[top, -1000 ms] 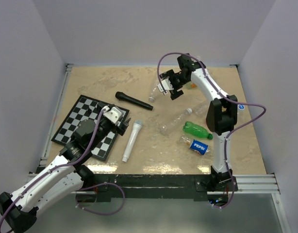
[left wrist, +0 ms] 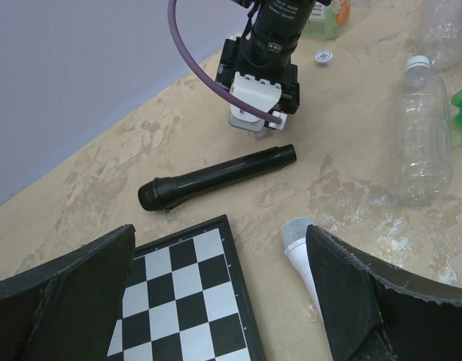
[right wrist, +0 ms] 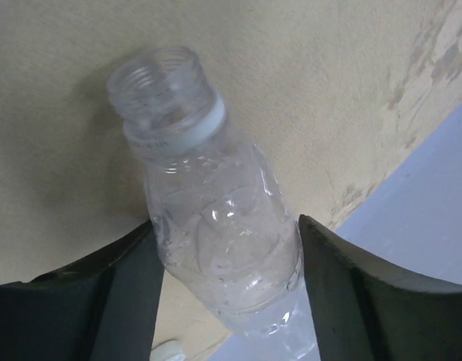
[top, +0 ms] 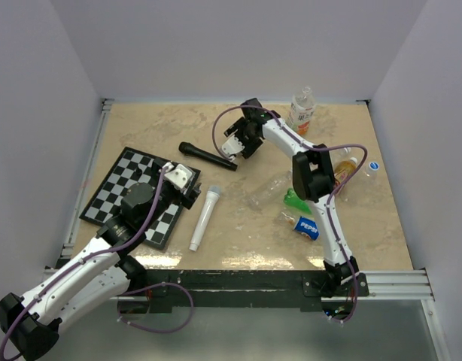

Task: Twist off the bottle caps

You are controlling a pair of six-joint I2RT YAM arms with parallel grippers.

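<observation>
A clear plastic bottle (right wrist: 223, 226) lies between the fingers of my right gripper. Its threaded neck shows no cap, and a finger stands close along each side; whether both press on it I cannot tell. The top view has this gripper (top: 244, 144) low at the back middle of the table, hiding most of that bottle. A small white cap (left wrist: 323, 57) lies loose on the table. One clear bottle (left wrist: 423, 135) lies with a white cap on. Over the checkerboard my left gripper is open and empty.
A black microphone (top: 207, 156) and a white one (top: 205, 218) lie near the checkerboard (top: 110, 184). On the right are a green bottle (top: 294, 200), a Pepsi bottle (top: 306, 228), an upright labelled bottle (top: 301, 111) and several more. The front middle is clear.
My right arm has moved left and down, and its gripper now covers the bottle that lay open to view there. The left arm stays practically still.
</observation>
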